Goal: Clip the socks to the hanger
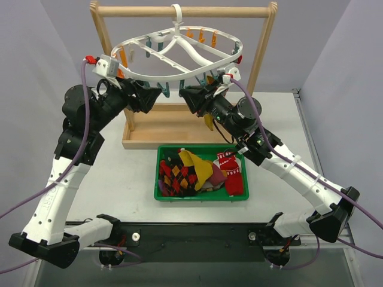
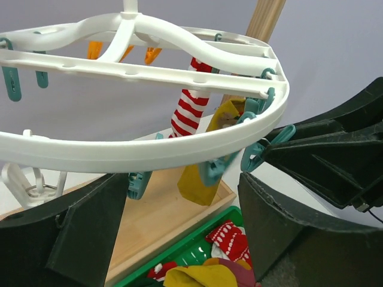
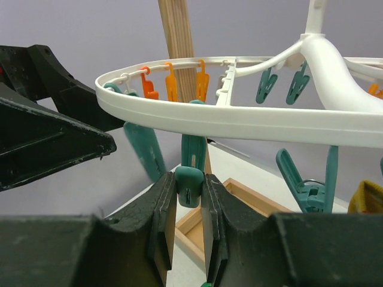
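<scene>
The white round clip hanger point(image 1: 177, 78) hangs from the wooden frame, with teal and orange clips. My left gripper point(image 1: 146, 95) is open below the front left of its ring, with a teal clip point(image 2: 138, 186) slightly beyond its fingers. My right gripper is shut on a teal clip point(image 3: 192, 150) at the ring's front. In the left wrist view a red-striped sock point(image 2: 190, 110) and a yellow sock point(image 2: 197, 185) hang at the hanger's far side.
A green tray point(image 1: 201, 198) of mixed socks lies on the white table, in front of a shallow wooden box point(image 1: 155, 141). Grey walls stand either side; the table is clear left and right of the tray.
</scene>
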